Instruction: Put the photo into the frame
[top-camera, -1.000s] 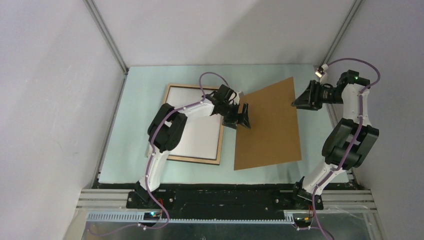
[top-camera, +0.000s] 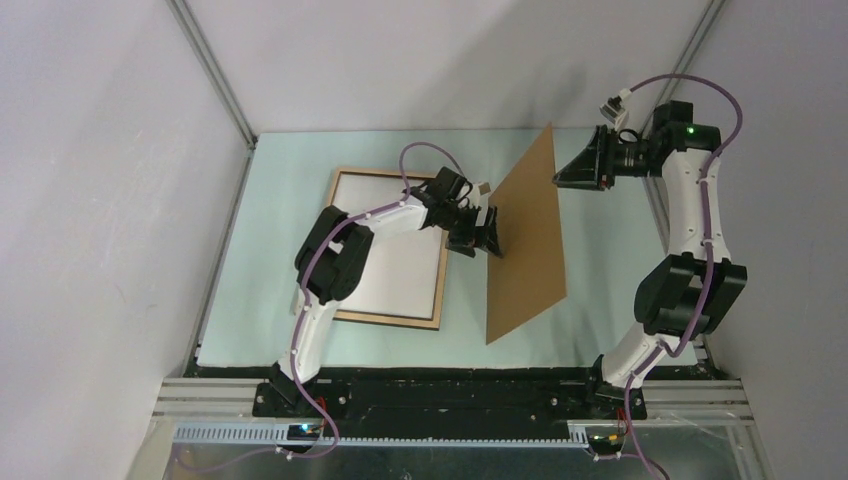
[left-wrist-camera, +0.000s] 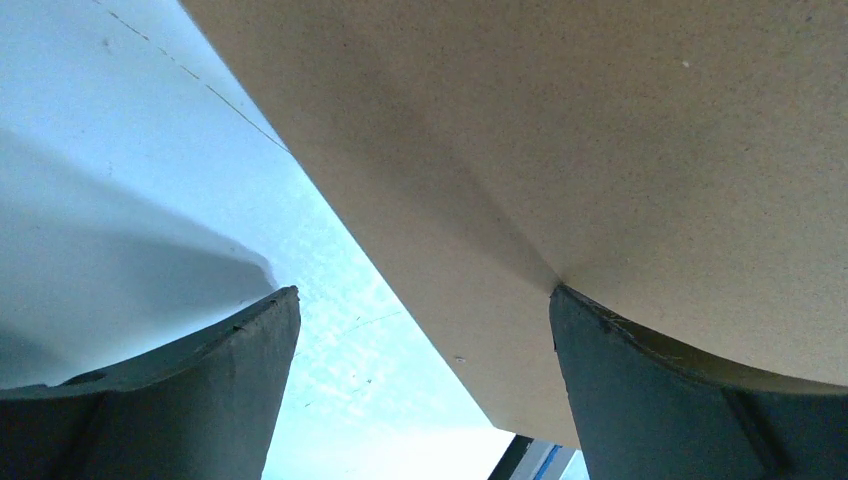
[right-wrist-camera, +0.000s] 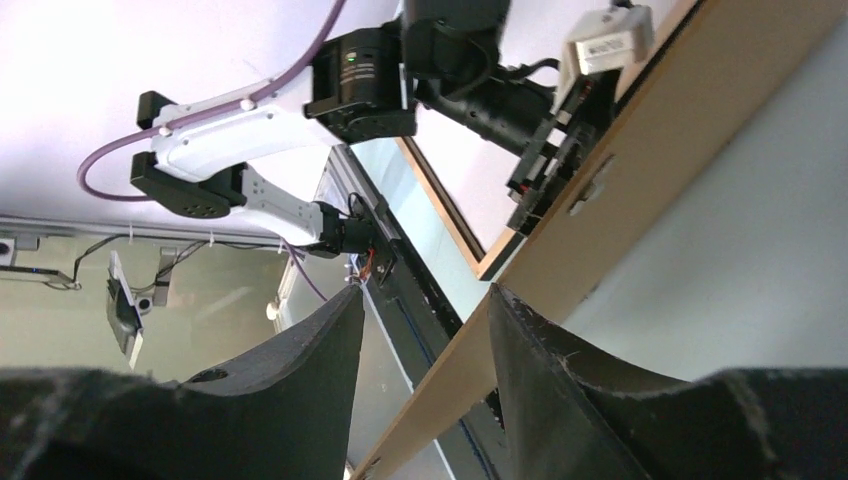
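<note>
A large brown board (top-camera: 528, 235), apparently the photo seen from its back, stands tilted over the table with its right edge raised. My right gripper (top-camera: 557, 182) is shut on that upper edge; in the right wrist view, the board (right-wrist-camera: 560, 265) runs diagonally past my fingers, partly hidden by one of them. Left of it, the wooden frame (top-camera: 439, 290) lies flat with a white inside. My left gripper (top-camera: 474, 248) is open at the board's left side. In the left wrist view, one finger (left-wrist-camera: 640, 370) is over the board, the other beyond its edge over the table.
My left arm (top-camera: 345, 260) reaches across the frame and covers part of it. Bare pale table (top-camera: 265, 200) shows on the left and to the right of the board. Behind the table rises a white wall (top-camera: 400, 70).
My right gripper has moved left and toward the back, carrying the board's right edge along. The board is steeper and looks narrower from above. My left arm has barely moved.
</note>
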